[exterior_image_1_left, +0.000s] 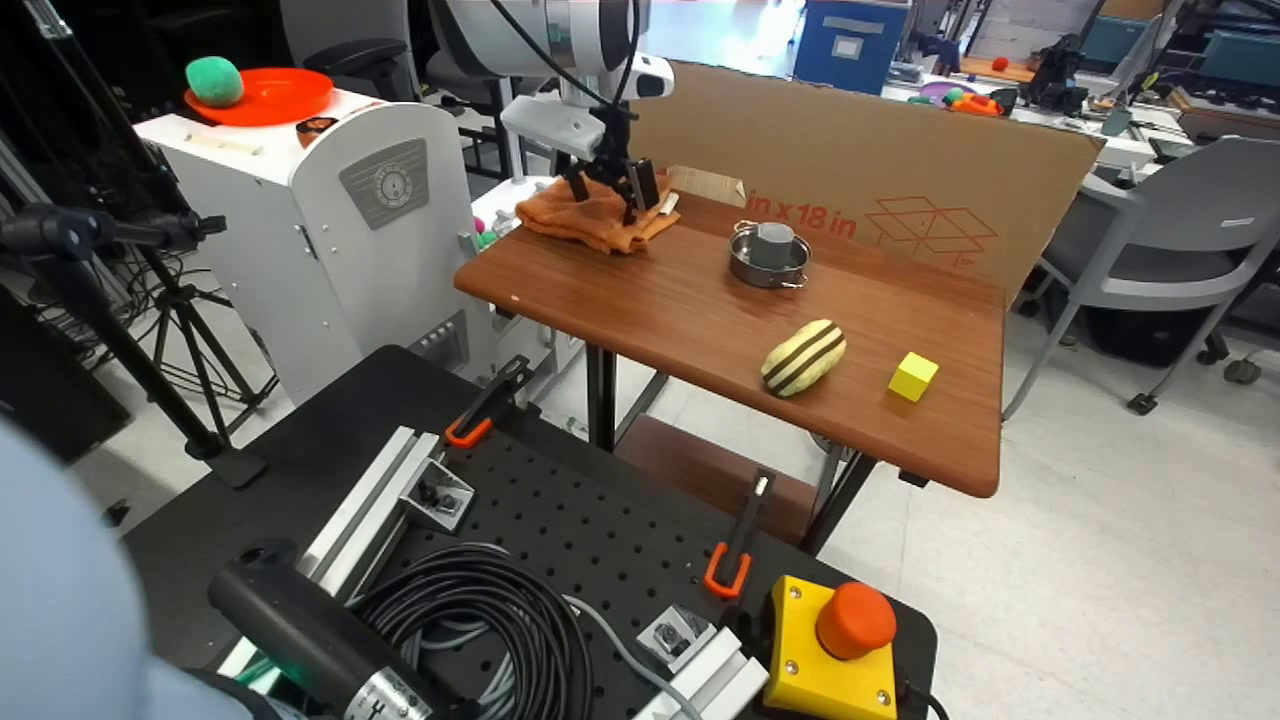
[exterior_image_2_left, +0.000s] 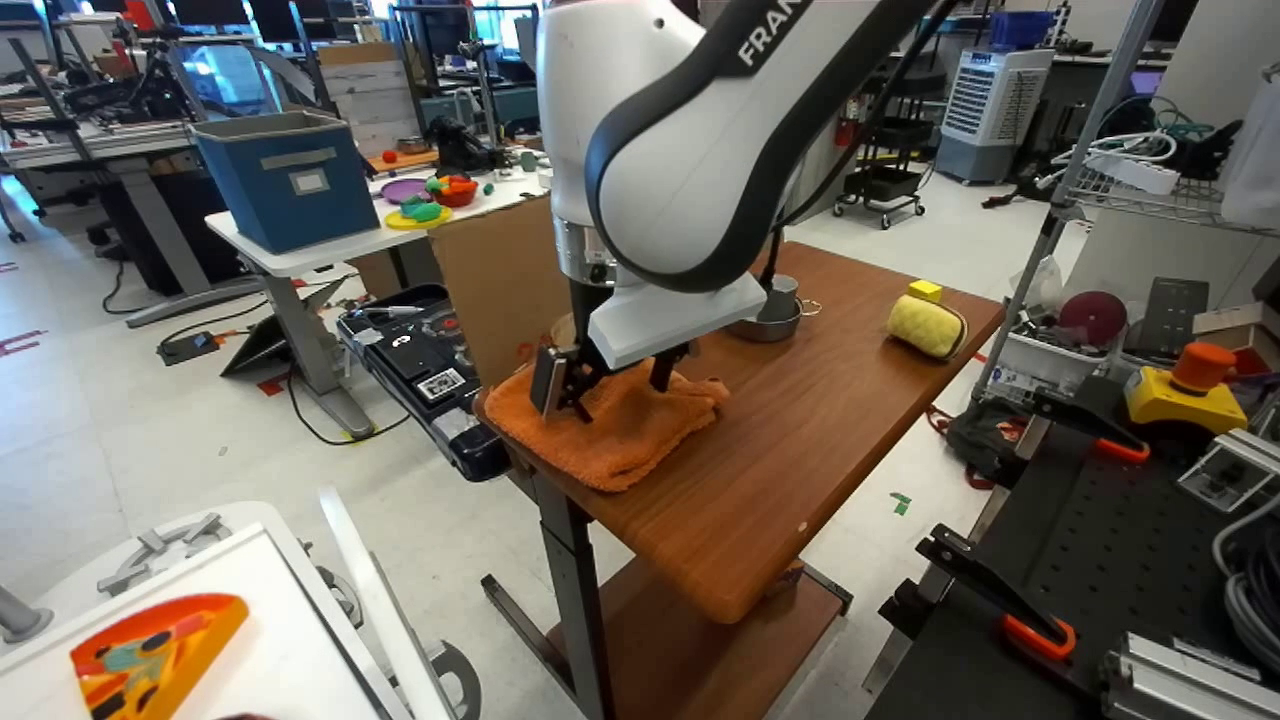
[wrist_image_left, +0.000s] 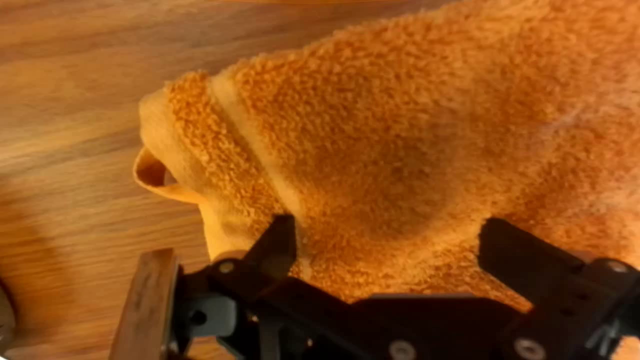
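A folded orange towel (exterior_image_1_left: 564, 215) lies at the left end of the brown table, near the cardboard. My gripper is down at this towel (wrist_image_left: 384, 138), its two dark fingers spread wide apart over the cloth. Between the fingertips only the flat top of the towel shows, not pinched. In the second exterior view the gripper (exterior_image_2_left: 612, 390) points down onto the towel (exterior_image_2_left: 630, 444). Whether the fingertips press into the cloth is hard to tell.
A small metal pot (exterior_image_1_left: 759, 274) with a grey object (exterior_image_1_left: 771, 244) in it stands right of the towel. Farther along are a striped yellow squash-like item (exterior_image_1_left: 804, 359) and a yellow block (exterior_image_1_left: 913, 376). A cardboard panel (exterior_image_1_left: 840, 168) borders the back. The table's middle is clear.
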